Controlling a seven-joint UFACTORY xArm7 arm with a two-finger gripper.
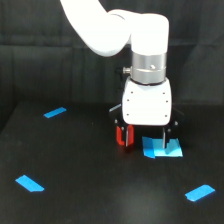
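A red object (129, 138) stands on the dark table, a little right of the middle of the camera view. My gripper (145, 138) reaches down from the white arm in front of it. Its dark fingers are spread wide, one overlapping the red object in this view and the other over a blue tape patch (172, 149). No object shows held between them. Whether the left finger touches the red object, I cannot tell.
Short blue tape strips lie at the far left (55, 112), the near left (30, 184) and the near right (200, 193). A dark curtain (40, 60) hangs behind the table. The front and left of the table are clear.
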